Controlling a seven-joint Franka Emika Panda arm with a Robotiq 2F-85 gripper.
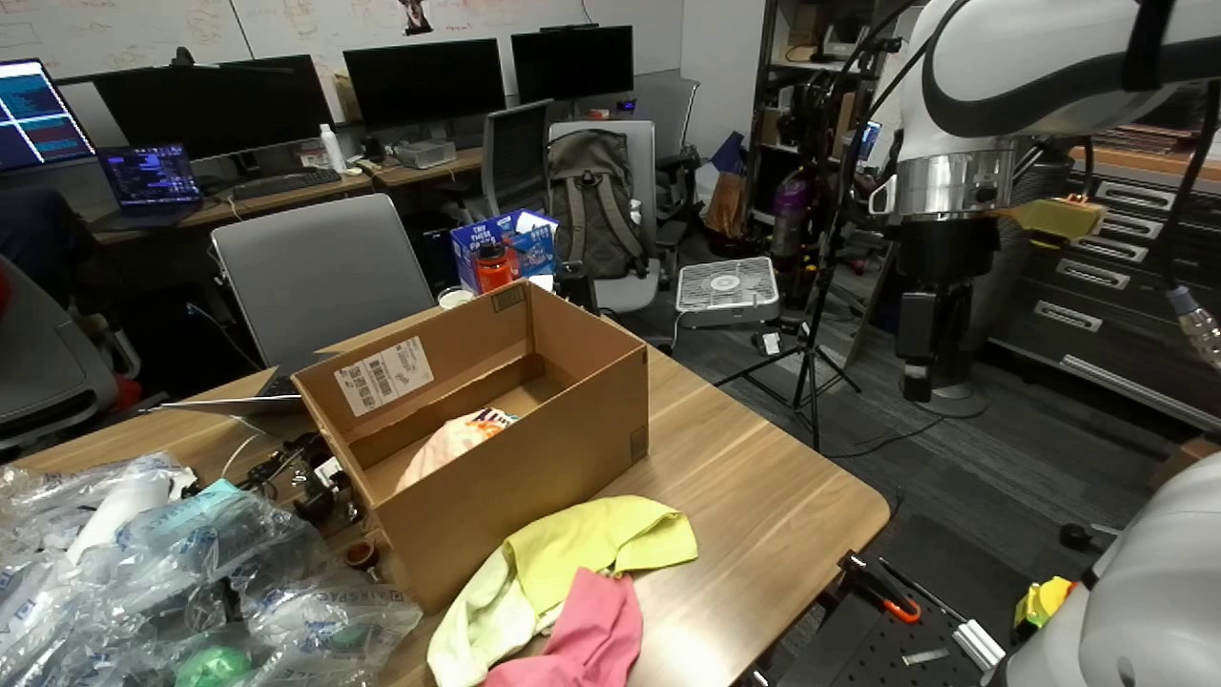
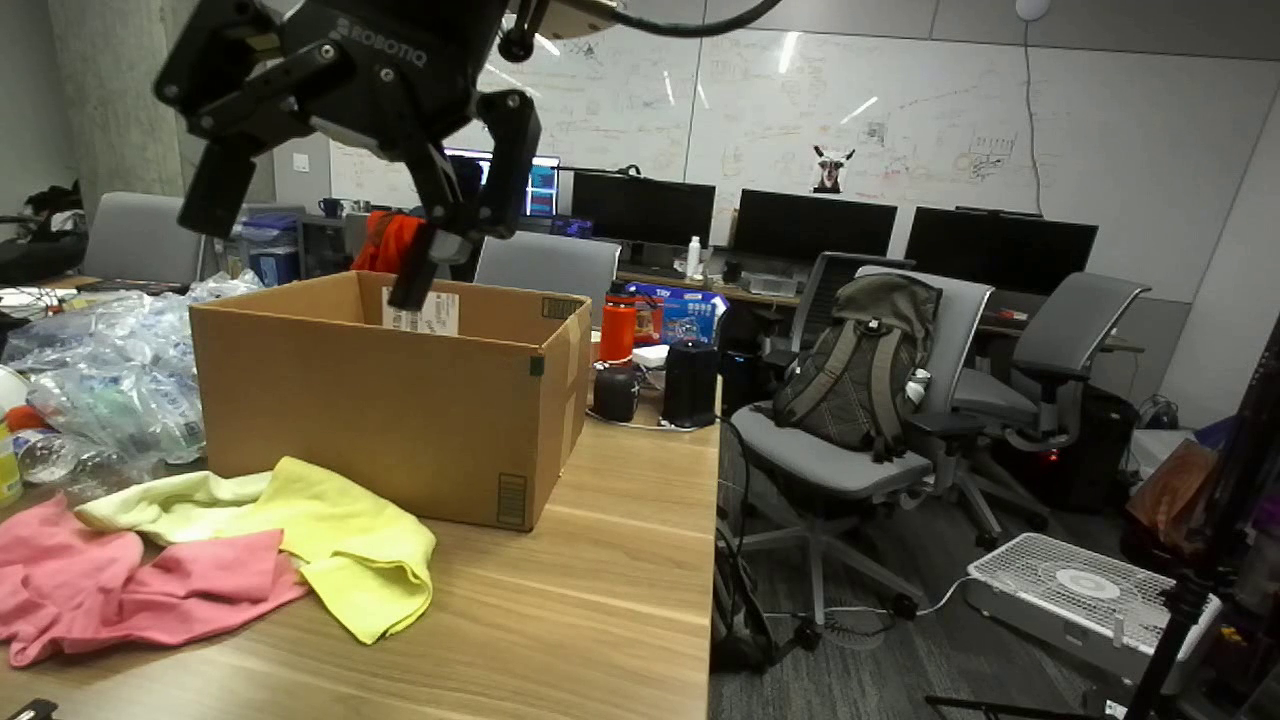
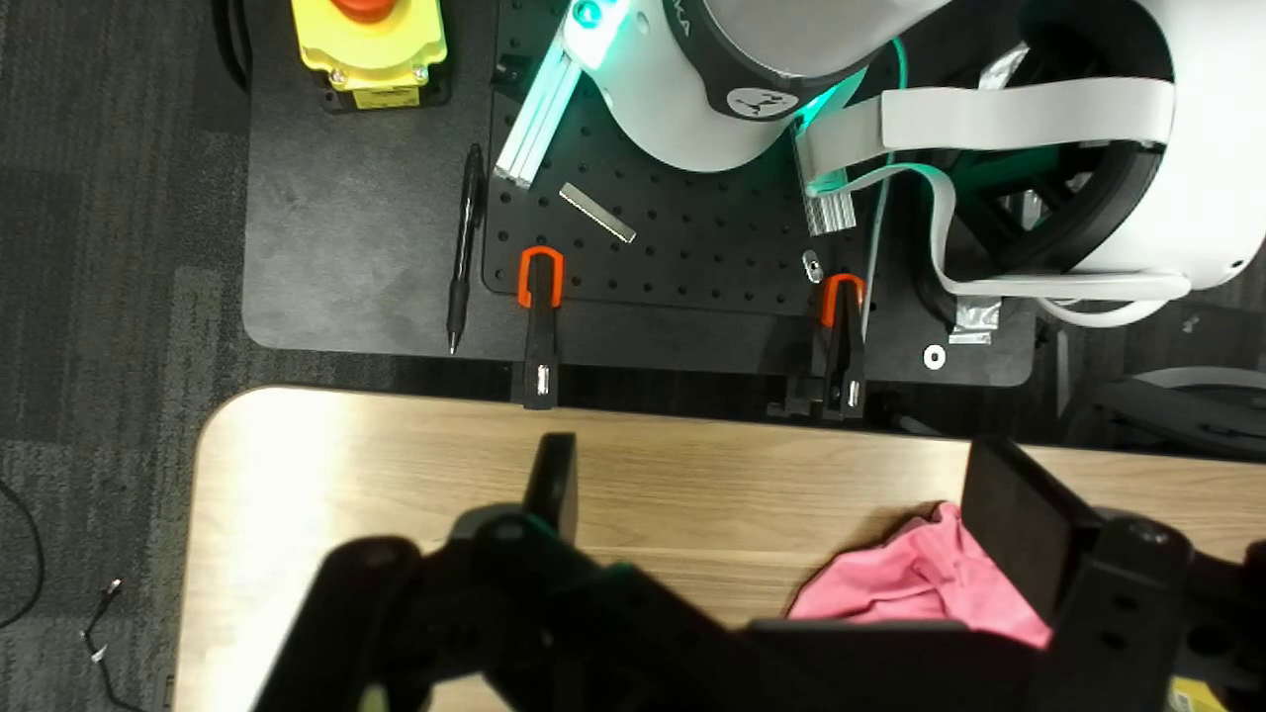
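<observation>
My gripper (image 2: 314, 266) is open, its fingers wide apart with nothing between them. It hangs in the air above the table. In the wrist view, bare wood and part of a pink cloth (image 3: 920, 578) lie below the fingers. The pink cloth (image 2: 144, 588) rests crumpled on the table, overlapping a yellow cloth (image 2: 348, 540) and a paler yellow-green one (image 1: 481, 624). Behind the cloths stands an open cardboard box (image 1: 538, 481). Inside it, in exterior view 1, lies a pale orange item (image 1: 446, 445) with printed lettering, partly hidden by the near wall.
Clear plastic air-cushion packaging (image 1: 217, 561) heaps up left of the box. Wooden tabletop (image 1: 755, 492) is clear toward its right end. Beside the table, the black base plate (image 3: 356, 273) carries orange-tipped clamps (image 3: 541, 326) and a pen (image 3: 463, 255).
</observation>
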